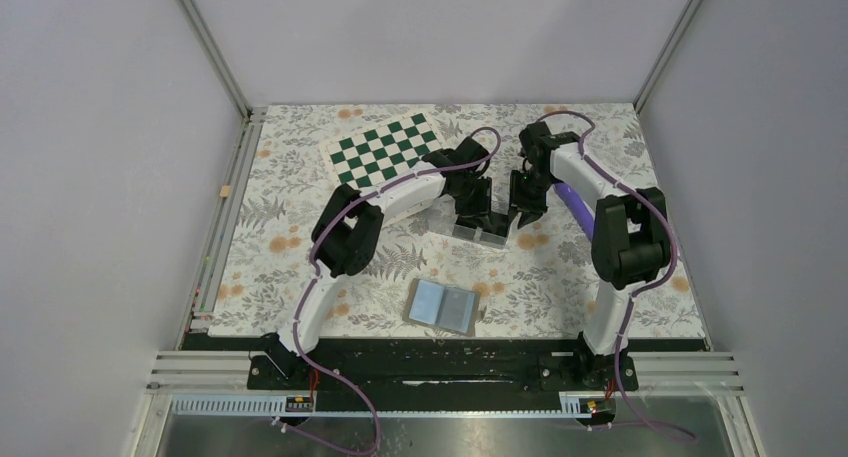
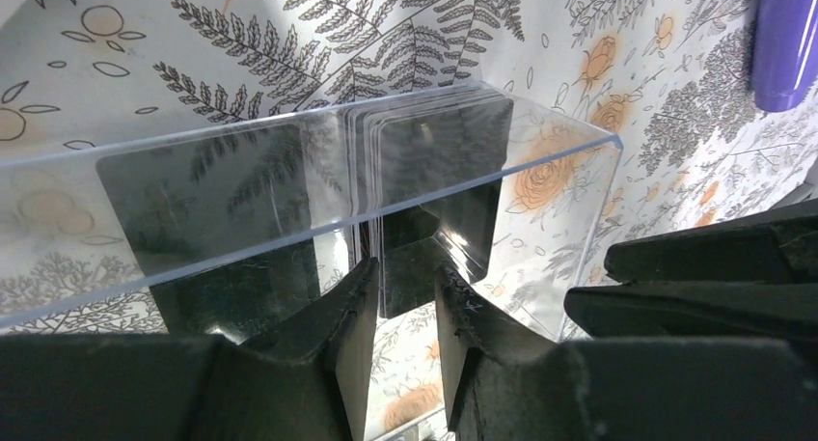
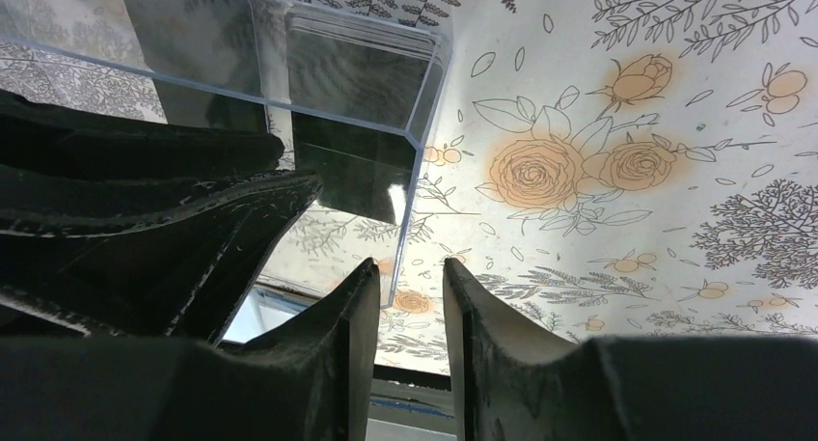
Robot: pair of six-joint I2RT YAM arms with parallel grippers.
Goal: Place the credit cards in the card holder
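Observation:
A clear plastic box (image 2: 559, 161) holds dark cards; in the left wrist view one stack of cards (image 2: 439, 161) shows at its right part and a dark card (image 2: 236, 287) further left. My left gripper is open over the box's near side, close to the stack, with nothing clearly held. My right gripper stands open and empty at the box's right end, its left fingertip overlapping the clear edge in view. The card holder (image 1: 442, 307), lying spread with a light blue and a grey side, is at the front of the table.
A green-and-white checkered board (image 1: 388, 149) lies behind the left arm. A purple cylinder (image 1: 574, 212) is beside the right arm. Both grippers are close together at the box. The patterned table is free at the front right and left.

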